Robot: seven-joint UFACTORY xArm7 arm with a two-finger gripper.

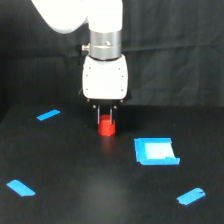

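Observation:
The white arm reaches down from the top centre, its gripper (106,112) low at the middle of the black surface. Between and just below its fingers is a small red object (106,127), upright on the surface. Whether the fingers grip it or only stand around it, I cannot tell.
A blue-taped square with a pale centre (157,151) lies to the right. Short blue tape strips lie at the left back (48,114), front left (21,188) and front right (191,196). The rest of the surface is clear.

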